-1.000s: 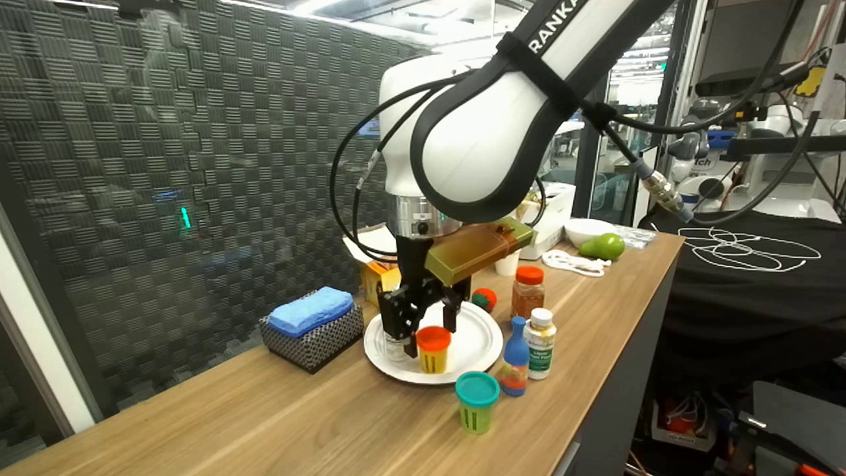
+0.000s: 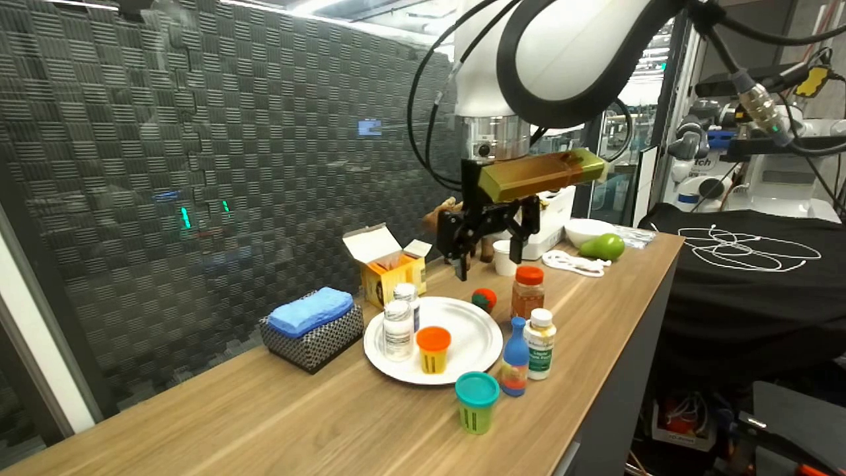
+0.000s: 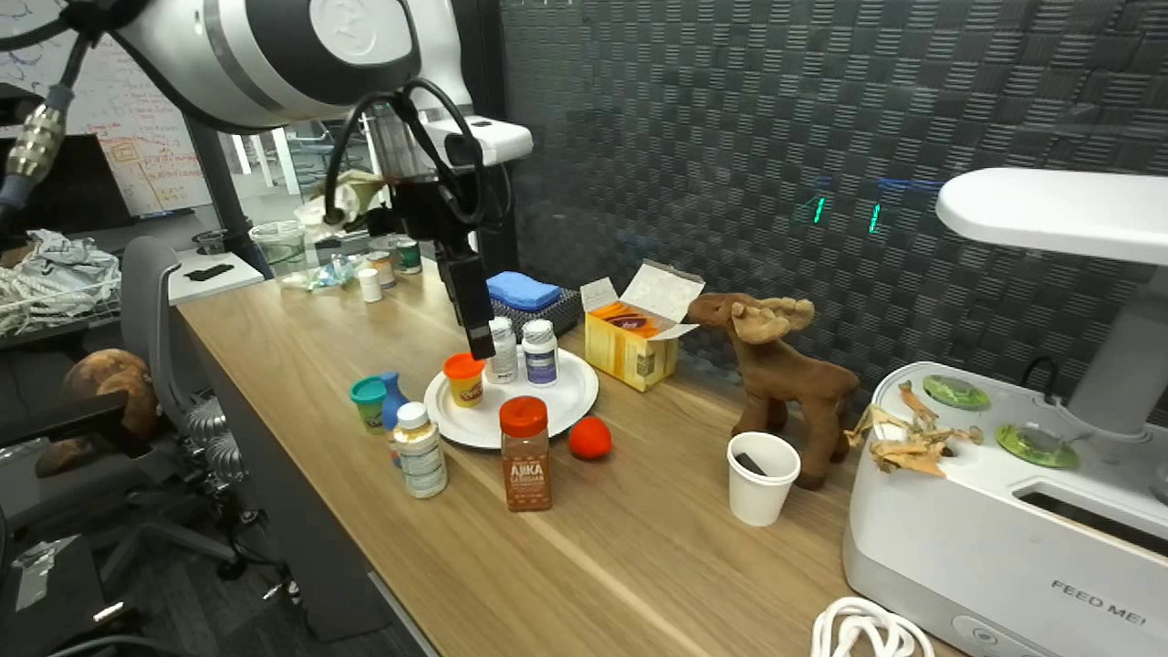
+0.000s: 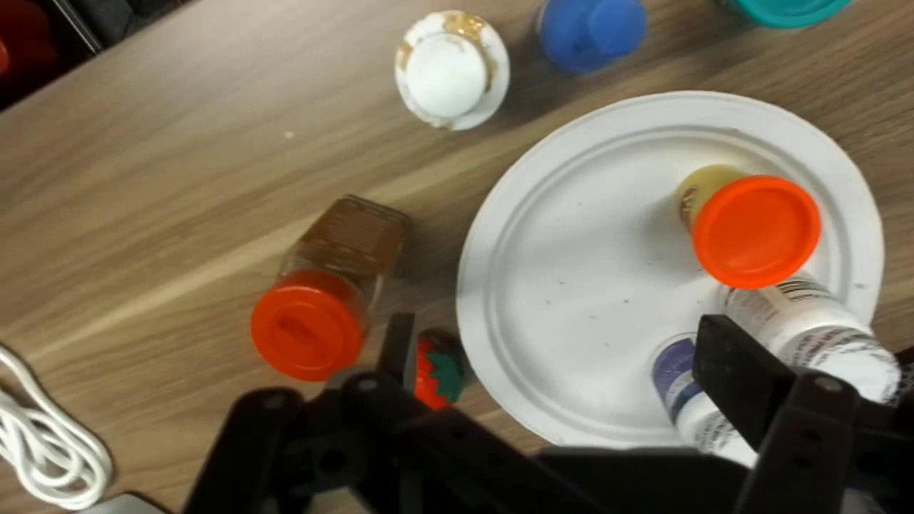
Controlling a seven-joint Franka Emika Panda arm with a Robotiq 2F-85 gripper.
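Note:
My gripper (image 2: pixel 489 268) stands open in the air above the table, well clear of the plate, with nothing between its fingers. Below it in the wrist view lies the round white plate (image 4: pixel 583 283). An orange-lidded yellow tub (image 4: pixel 754 231) stands on this plate. Two white pill bottles (image 2: pixel 398 332) are beside the tub, also on the plate; in the wrist view a finger partly covers the purple-labelled bottle (image 4: pixel 677 377). Beside the plate's rim sits a red strawberry-like object (image 3: pixel 590 438), close to a red-capped spice jar (image 3: pixel 526 454).
A white-capped bottle (image 2: pixel 540 345), a blue bottle (image 2: pixel 515 357) and a teal-lidded tub (image 2: pixel 476 400) stand near the front edge. Behind are an open yellow box (image 3: pixel 631 345), a moose toy (image 3: pixel 788 378), a paper cup (image 3: pixel 762 482) and a white planter (image 3: pixel 985 526). The left foreground is bare.
From low over the plate, beside the orange-lidded tub, my gripper has risen and moved toward the far end of the table. The tub and bottles stay on the plate.

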